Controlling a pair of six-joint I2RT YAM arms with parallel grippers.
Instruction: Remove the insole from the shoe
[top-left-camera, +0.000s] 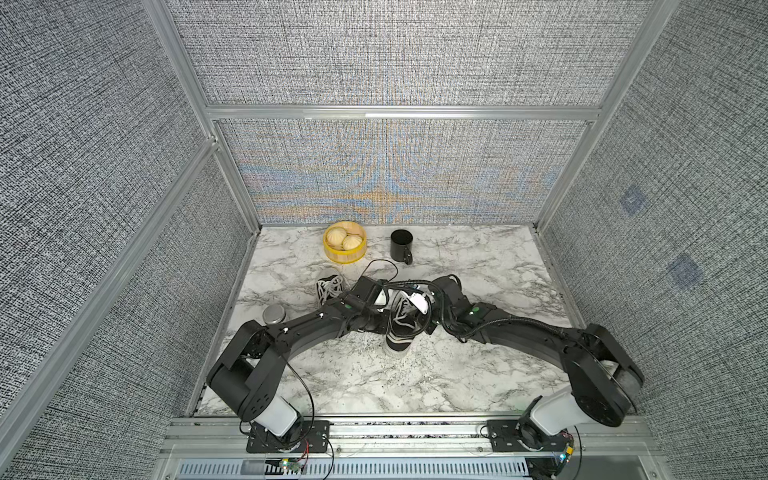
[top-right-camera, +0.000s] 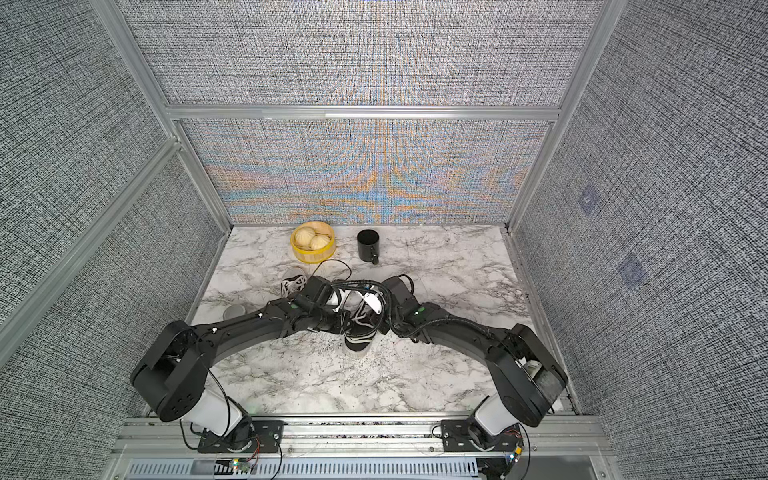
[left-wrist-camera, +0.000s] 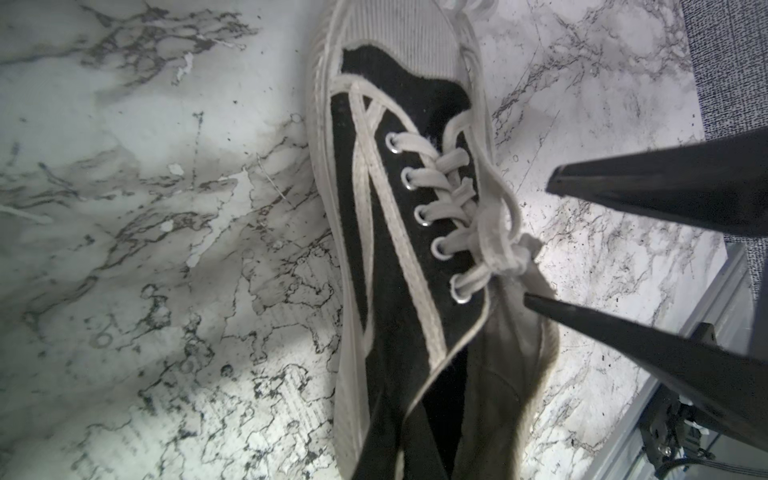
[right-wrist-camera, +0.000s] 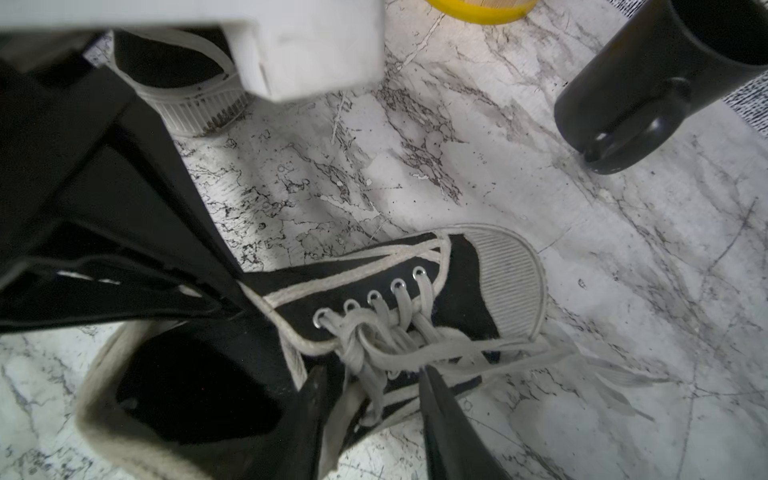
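Note:
A black-and-white canvas shoe (right-wrist-camera: 192, 392) lies on the table, laces up. Its opening is dark inside, and no insole can be made out there. My left gripper is shut, its tip at the shoe's side edge by the eyelets; whether fabric is pinched cannot be told. In the left wrist view its dark fingers (left-wrist-camera: 376, 452) come in from the bottom, over the shoe (left-wrist-camera: 408, 240). Over the laces (right-wrist-camera: 376, 344) my right gripper stands part open, its fingers apart. From the left wrist view, the right gripper is beside the shoe's laced side.
Another shoe (top-left-camera: 329, 289) is behind the left arm. A black mug (top-left-camera: 401, 245) and a yellow-rimmed steamer of buns (top-left-camera: 345, 254) stand at the back. A round tin (top-left-camera: 273, 313) sits at the left. The front of the table is clear.

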